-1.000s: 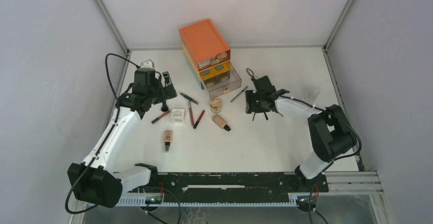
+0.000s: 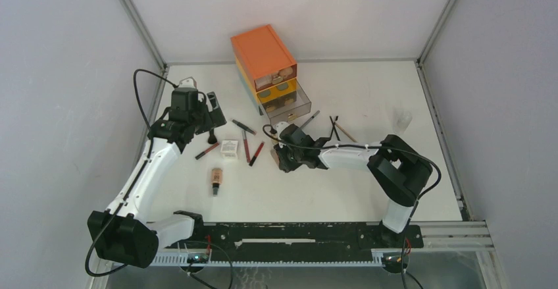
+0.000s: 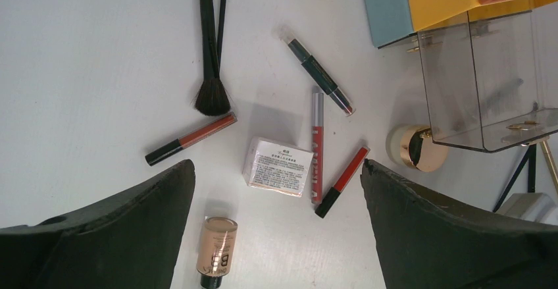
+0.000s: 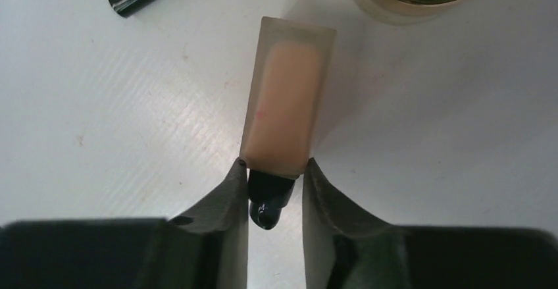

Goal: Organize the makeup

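Observation:
In the right wrist view, a foundation bottle [image 4: 284,98] with a black cap lies between the fingertips of my right gripper, which look to be at its cap end; whether they grip it is unclear. My left gripper hangs open over lip glosses [image 3: 316,157], a white box [image 3: 275,164], a second foundation [image 3: 216,246], brushes [image 3: 212,95] and a dark pencil [image 3: 316,72]. The organizer [image 2: 263,55] has its lowest clear drawer [image 2: 289,111] pulled out, with a gold jar [image 3: 419,152] in front of it.
More brushes and sticks [image 2: 345,131] lie right of the drawer, and a clear object [image 2: 403,119] stands at the far right. The front middle of the table is mostly clear.
My right gripper has moved left from beside the brushes right of the drawer to over the foundation bottle below the gold jar. The left arm is still.

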